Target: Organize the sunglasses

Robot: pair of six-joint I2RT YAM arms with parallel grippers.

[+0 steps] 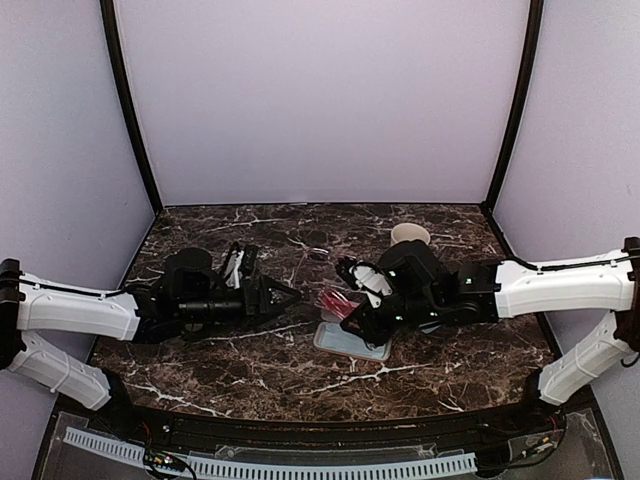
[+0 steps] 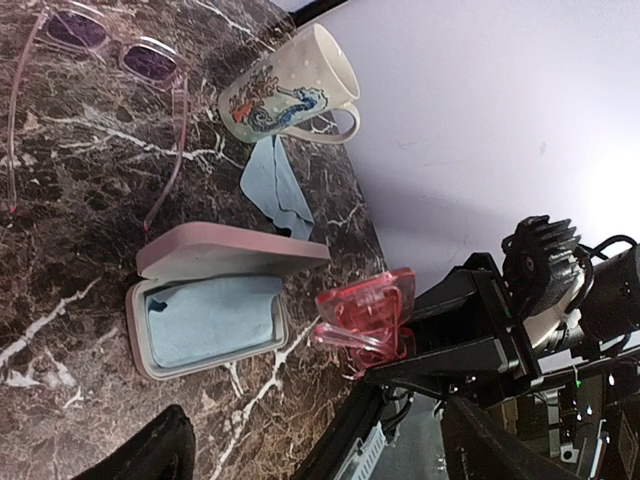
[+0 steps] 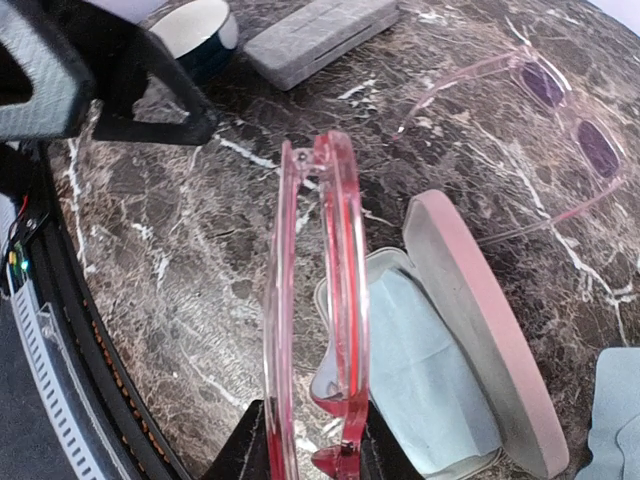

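Folded pink sunglasses (image 3: 345, 260) are held in my right gripper (image 1: 355, 320) above an open case (image 2: 210, 325) with pale pink lid and blue cloth inside. A second pair of sunglasses (image 2: 150, 62) lies unfolded on the table behind the case, lenses away from it. My left gripper (image 1: 270, 295) hangs left of the case, open, with nothing seen between its fingers; only its fingertips show at the bottom of the left wrist view.
A mug (image 2: 285, 90) stands at the back right, with a blue cloth (image 2: 275, 190) near it. A grey bar-like object (image 3: 320, 35) lies farther left. The marble table's front is clear.
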